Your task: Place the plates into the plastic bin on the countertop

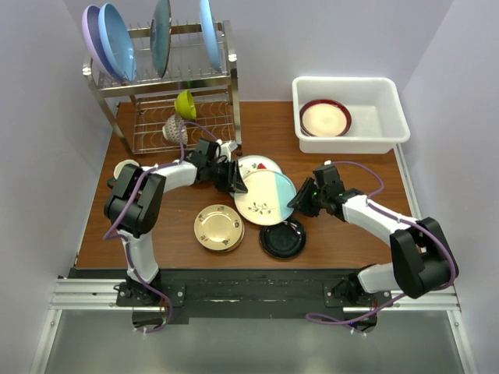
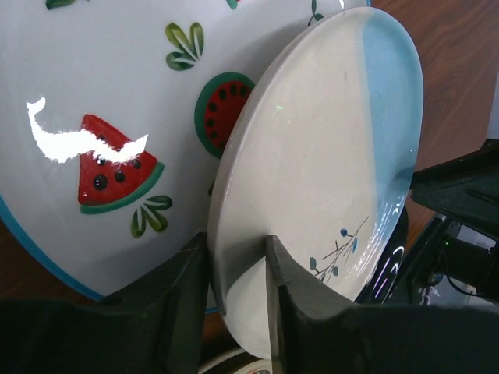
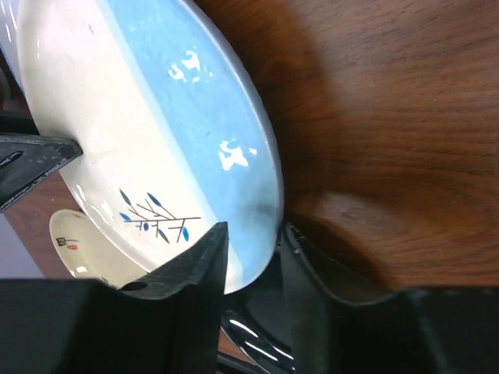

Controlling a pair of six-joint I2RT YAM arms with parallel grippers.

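Note:
A cream-and-blue plate (image 1: 263,199) with a leaf sprig is held tilted over a watermelon plate (image 2: 93,70) at the counter's middle. My left gripper (image 1: 234,181) is at its left rim, fingers part open around that rim in the left wrist view (image 2: 238,257). My right gripper (image 1: 304,201) is at its right rim; in the right wrist view (image 3: 253,241) its fingers straddle the blue edge, part open. The white plastic bin (image 1: 374,109) at the back right holds a red-rimmed plate (image 1: 323,119).
A dish rack (image 1: 168,82) with upright plates and cups stands back left. A stack of cream plates (image 1: 217,226) and a black plate (image 1: 282,238) lie at the front. Bare wood is free right of the black plate.

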